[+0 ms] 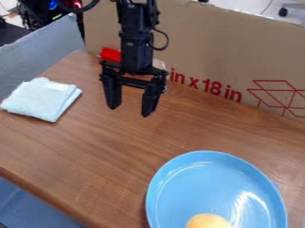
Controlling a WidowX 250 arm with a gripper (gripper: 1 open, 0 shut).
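My black gripper [130,101] hangs over the wooden table [131,160] in the upper middle, its two fingers apart with nothing between them. To its left lies a folded pale blue cloth [41,98]. A light blue plate [238,191] is at the lower right, with a round pale yellow thing [208,221] on it, partly cut off by the frame's edge. Behind the gripper is a red object [110,55], mostly hidden by the arm.
A cardboard box panel [220,53] printed in red stands along the back of the table. A grey surface [36,58] borders the left. The middle of the table is clear.
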